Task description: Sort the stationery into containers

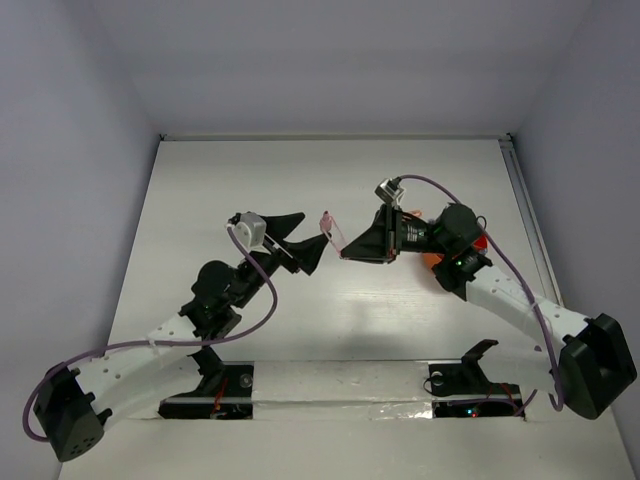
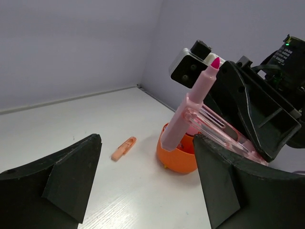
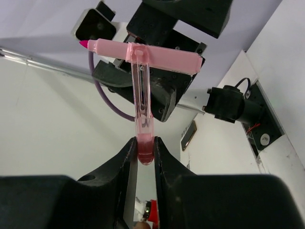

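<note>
In the right wrist view, a pink marker (image 3: 167, 58) with a magenta tip lies crosswise on the end of a clear pink piece (image 3: 143, 95). My right gripper is shut on that piece's near end. The top view has my left gripper (image 1: 314, 228) just left of the marker's end, its fingers apart and my right gripper (image 1: 343, 255) facing it. From the left wrist, the marker (image 2: 177, 125) stands slanted near the right finger (image 2: 209, 162), beyond the gap; whether they touch I cannot tell. An orange cup (image 2: 178, 160) holds something red.
A small orange-pink piece (image 2: 124, 148) lies flat on the white table left of the cup. Under the right arm, the orange cup (image 1: 432, 260) is partly hidden. The table's left and back areas are clear.
</note>
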